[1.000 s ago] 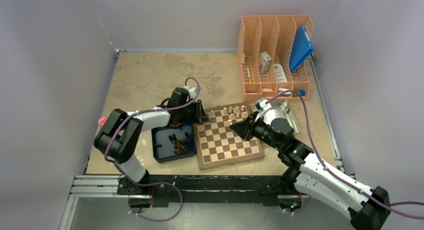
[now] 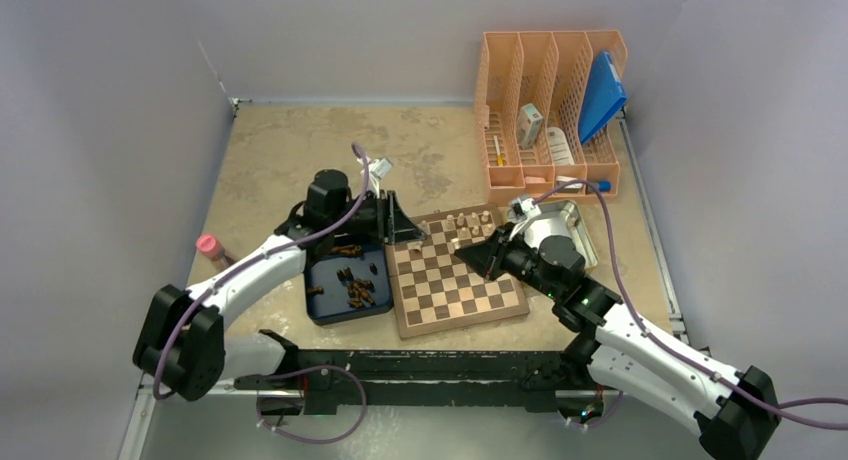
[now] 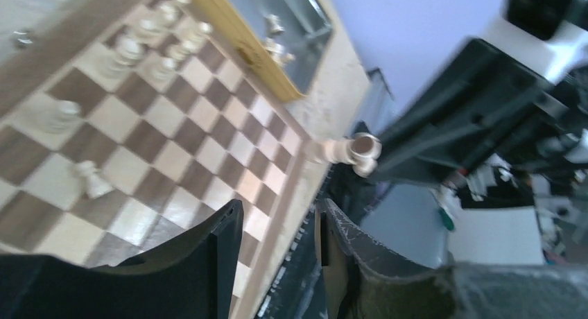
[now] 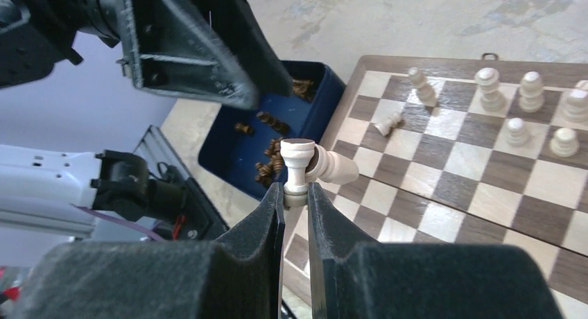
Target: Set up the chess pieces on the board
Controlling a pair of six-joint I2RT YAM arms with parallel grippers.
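The wooden chessboard [image 2: 455, 290] lies mid-table, with several light pieces standing along its far side, among them a tall one [image 4: 489, 89]. A light piece [image 4: 390, 123] lies on its side near the board's far left corner, beside an upright one [image 4: 421, 87]. My left gripper hangs above that corner, fingers parted and empty. Over the board, my right gripper is shut on a light chess piece [image 4: 297, 159]; a second light piece shape [image 4: 338, 168] shows tilted right behind it, and whether it is gripped is unclear.
A dark blue tray [image 2: 345, 318] with several dark pieces sits left of the board. A metal tray [image 2: 585, 235] is at the right, partly behind my right arm. An orange rack [image 2: 520, 70] stands at the back right. The far left table is clear.
My left gripper, low at the board's far left corner before, has risen and its arm has swung outward to the left. The right arm has barely moved.
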